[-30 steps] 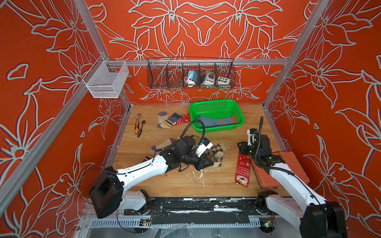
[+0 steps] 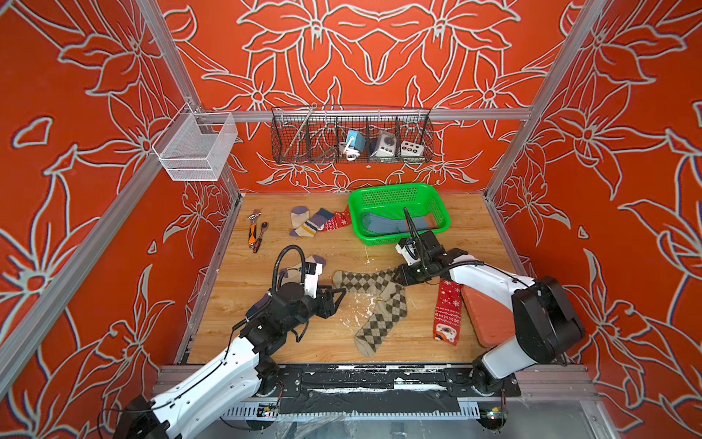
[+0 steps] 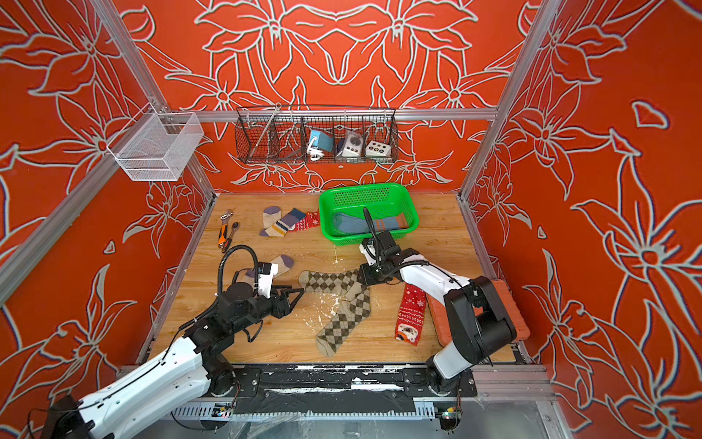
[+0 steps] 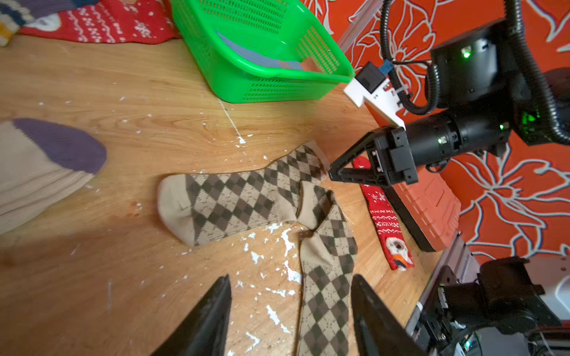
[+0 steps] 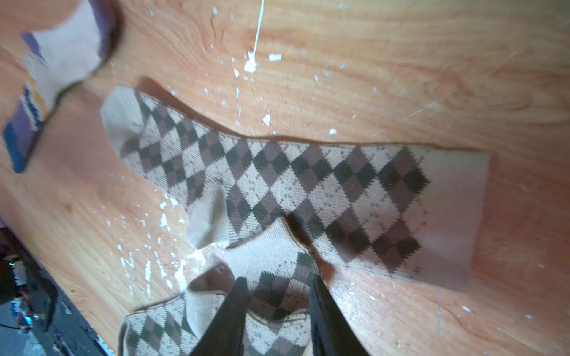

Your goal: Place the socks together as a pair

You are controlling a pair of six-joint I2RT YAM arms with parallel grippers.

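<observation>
Two beige-and-brown argyle socks lie on the table: one crosswise, the other running toward the front edge, its top rumpled against the first. My left gripper stands open just left of them, nothing between its fingers. My right gripper hangs over the junction of the two socks, part open, its fingertips above the rumpled cuff; the right wrist view does not show it holding cloth.
A green basket with socks inside stands at the back. A red sock and orange case lie right. Other socks and tools lie left and behind.
My left gripper has moved back left from over the front sock, uncovering both socks. My right gripper has moved left to above them. The front sock now stretches toward the table's front.
</observation>
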